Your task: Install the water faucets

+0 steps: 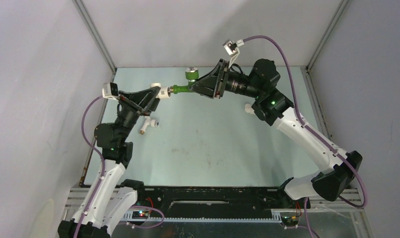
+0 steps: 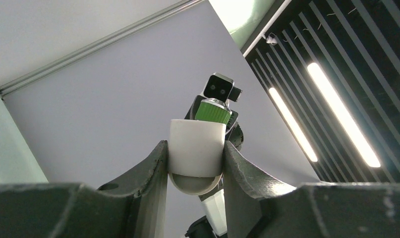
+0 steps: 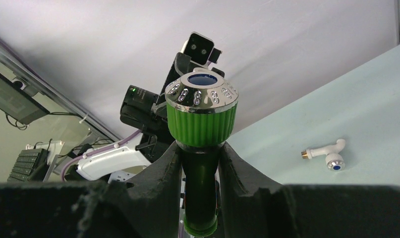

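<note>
A green faucet [image 1: 182,89] with a chrome-topped green knob [image 3: 201,124] is held above the table, my right gripper shut on its body. Facing it from the left is a white pipe fitting [image 1: 163,92], with my left gripper shut on it. In the top view the faucet's brass threaded end is at the mouth of the fitting's socket, touching or almost so; whether it has entered cannot be told. On the left of the table lies a white faucet [image 3: 326,152] with a brass threaded end.
Another white fitting [image 1: 249,108] lies on the right of the table [image 1: 207,144], partly behind the right arm. The middle of the tabletop is clear. Walls stand close at the back and both sides.
</note>
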